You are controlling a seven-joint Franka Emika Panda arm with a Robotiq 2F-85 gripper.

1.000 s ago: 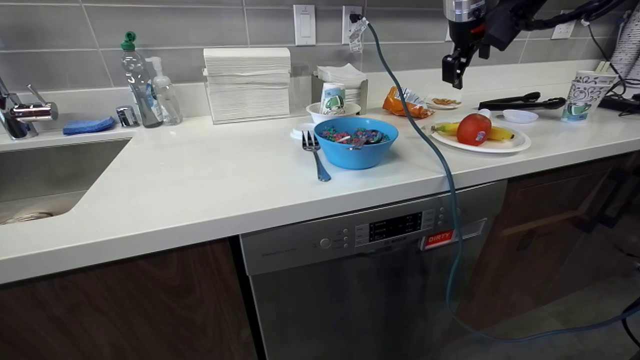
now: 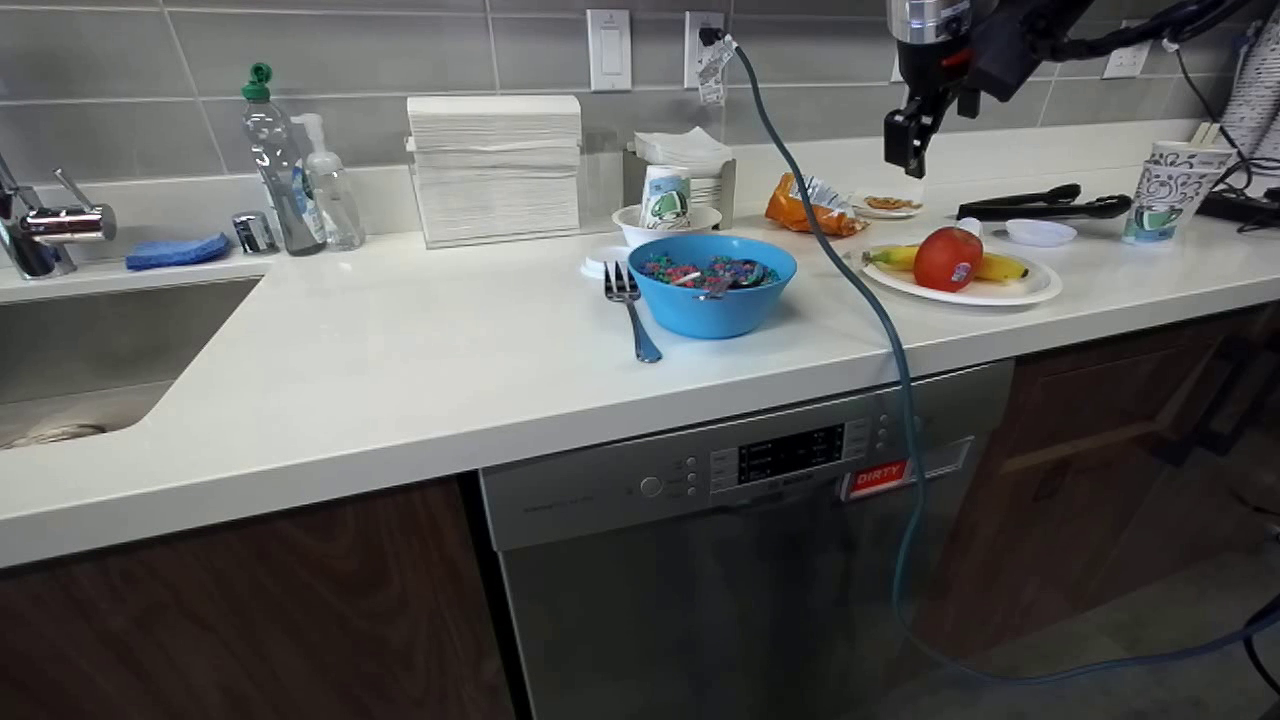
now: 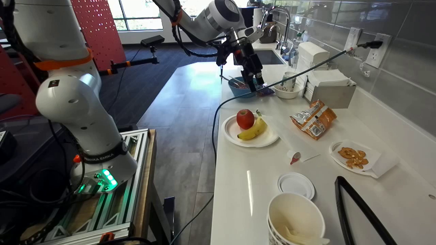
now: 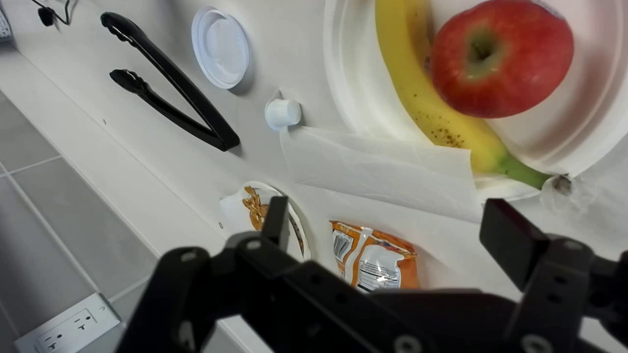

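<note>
My gripper is open above the counter, its two dark fingers wide apart with nothing held. In the wrist view an orange snack bag (image 4: pixel 379 259) lies on the counter below the gap, partly hidden by the gripper body. A red apple (image 4: pixel 502 58) and a yellow banana (image 4: pixel 415 88) rest on a white plate (image 4: pixel 359 97), up and to the right. Behind the left finger, a small plate of pretzels (image 4: pixel 254 206) is partly covered. In exterior view 1 the gripper (image 2: pixel 906 144) hangs in the air, higher than the plate of fruit.
A blue bowl of wrapped candy (image 2: pixel 708 314) stands beside a fork (image 2: pixel 636 318). The blue-green cable (image 2: pixel 882 314) runs from the wall outlet across the counter and down its front. Black tongs (image 4: pixel 182 85) and a paper cup (image 2: pixel 1176 192) are farther right. Counter near the sink holds a blue sponge and soap bottles.
</note>
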